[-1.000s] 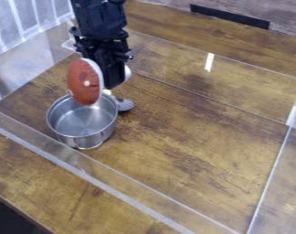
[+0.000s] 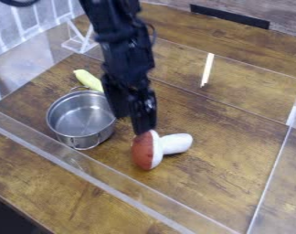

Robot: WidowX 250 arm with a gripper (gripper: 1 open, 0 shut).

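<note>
My black gripper point(image 2: 143, 123) hangs low over the middle of the wooden table, open, just above and behind a toy mushroom point(image 2: 148, 151) with a red cap and a white stem, which lies on its side. A steel pot point(image 2: 75, 122) stands left of the gripper. A yellow object point(image 2: 87, 79), perhaps a toy banana, lies behind the pot, partly hidden by the arm.
Clear plastic walls border the wooden surface point(image 2: 236, 164) at the front, left and right. A thin white strip point(image 2: 208, 69) is at the back right. The right half of the table is free.
The arm has come forward and down from above the pot toward the mushroom. The mushroom, in the air over the pot earliest, now lies on the table to the right.
</note>
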